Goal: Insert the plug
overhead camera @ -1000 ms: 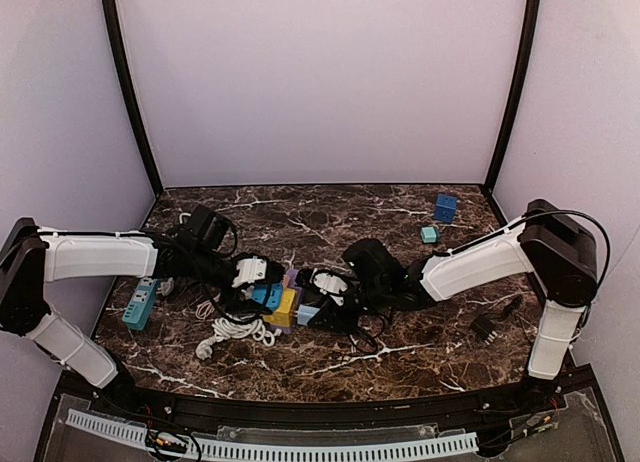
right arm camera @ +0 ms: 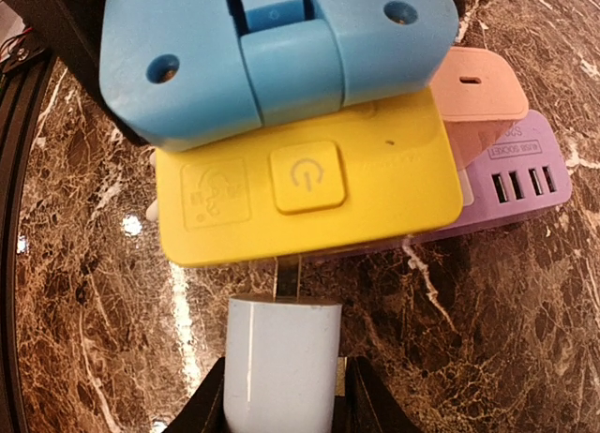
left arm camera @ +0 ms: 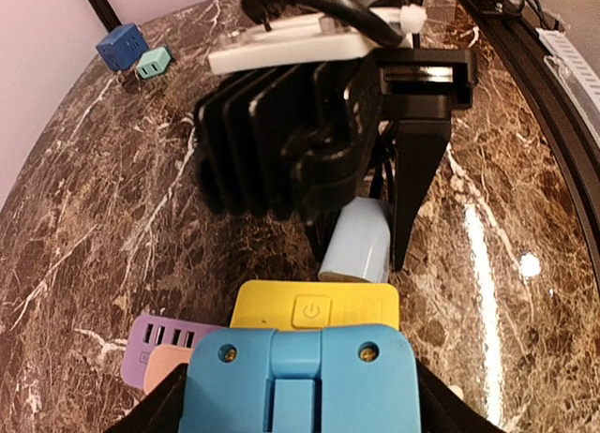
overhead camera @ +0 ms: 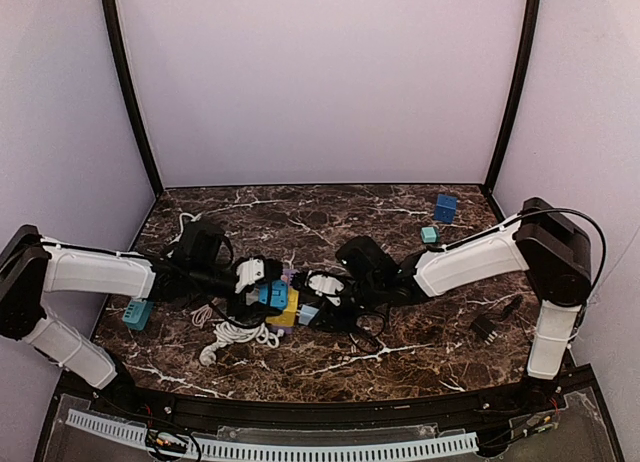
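My left gripper [overhead camera: 258, 294] is shut on a blue socket block [left arm camera: 300, 367] that sits against a yellow block [right arm camera: 309, 175] with a power button. My right gripper [overhead camera: 318, 314] is shut on a light grey plug [right arm camera: 281, 363], whose metal prong points at the yellow block's side; the prong's tip is hidden at that block's edge, so I cannot tell how far in it is. A purple strip [right arm camera: 525, 199] with USB sockets and a pink block [right arm camera: 483, 86] lie beside the yellow one.
White cable [overhead camera: 240, 334] lies in front of the left gripper. A teal strip [overhead camera: 137, 314] is at the left, a blue cube [overhead camera: 446, 208] and small mint block [overhead camera: 428, 235] at back right, a dark plug [overhead camera: 484, 327] at right. The table's middle back is clear.
My left arm and the blue block have shifted very slightly. The right arm looks nearly still.
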